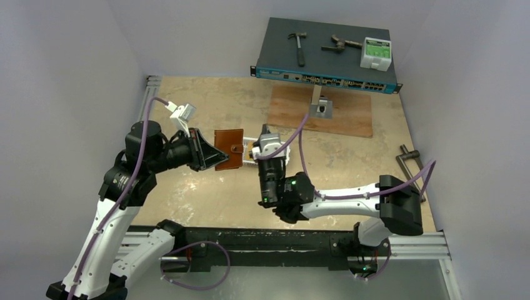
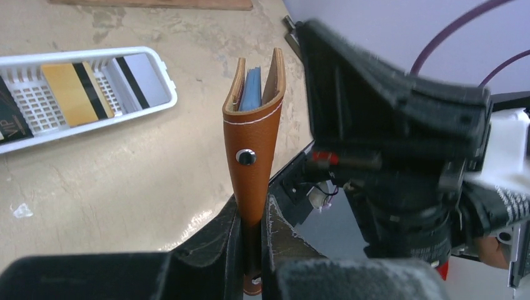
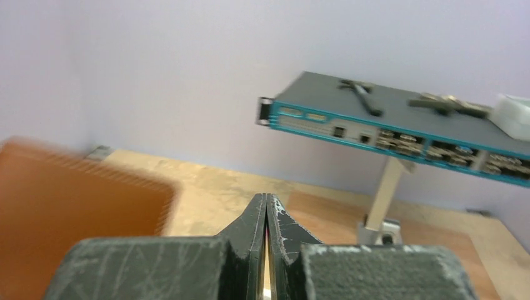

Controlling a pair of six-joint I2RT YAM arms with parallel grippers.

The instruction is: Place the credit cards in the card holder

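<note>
My left gripper (image 1: pixel 222 156) is shut on the brown leather card holder (image 2: pixel 251 144), held upright with a blue card (image 2: pixel 252 87) inside its top. My right gripper is shut, nothing visible between its fingers, beside the holder, which shows blurred at the left of the right wrist view. Behind the holder, a white tray (image 2: pixel 150 106) holds several cards: a dark one (image 2: pixel 12 115), a yellow one (image 2: pixel 72 94) and a pale one (image 2: pixel 144 81).
A wooden board (image 1: pixel 356 119) with a metal stand and a raised switch (image 1: pixel 275 56) carrying hammers and a box fills the back. A tool (image 1: pixel 409 175) lies at the right edge. The table's middle front is clear.
</note>
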